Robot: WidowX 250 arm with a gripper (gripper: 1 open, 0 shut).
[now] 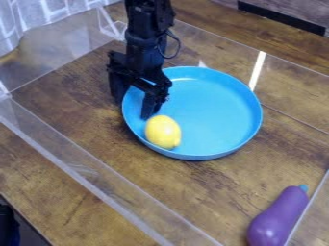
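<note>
A black robot arm reaches down from the top, its gripper (139,88) open over the left rim of a blue plate (218,110). A yellow lemon-like object (164,132) lies in the front left of the plate, below and apart from the fingers. Nothing shows between the fingers.
A purple eggplant (278,217) lies on the wooden table (90,183) at the bottom right. Clear plastic edges run along the left and front. The table right of the plate is mostly clear.
</note>
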